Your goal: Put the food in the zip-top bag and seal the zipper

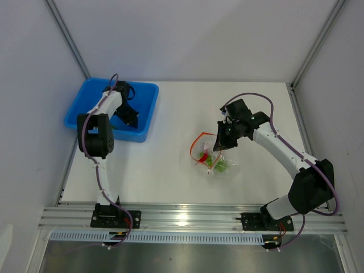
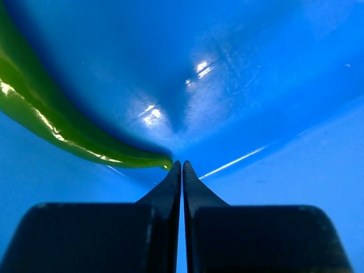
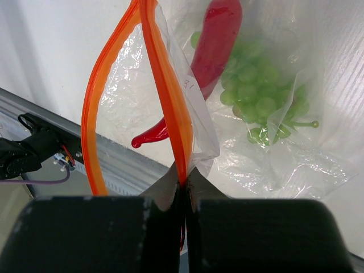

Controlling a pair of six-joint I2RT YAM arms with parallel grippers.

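A long green pepper point(image 2: 57, 116) lies in the blue bin point(image 1: 149, 108), its thin tip close to the bin's corner. My left gripper is shut with nothing between its fingers; the pepper's tip lies just outside them, on their left. Whether they touch cannot be told. On the right, the clear zip bag point(image 3: 256, 165) has its orange zipper rim point(image 3: 165, 85) spread in a loop. My right gripper is shut on one end of that rim. Inside the bag are a red pepper point(image 3: 216, 48) and green grapes point(image 3: 259, 94).
The bin's walls stand close around the left gripper. White table point(image 1: 176, 114) lies bare between the bin and the bag. A metal rail point(image 1: 182, 211) runs along the front edge.
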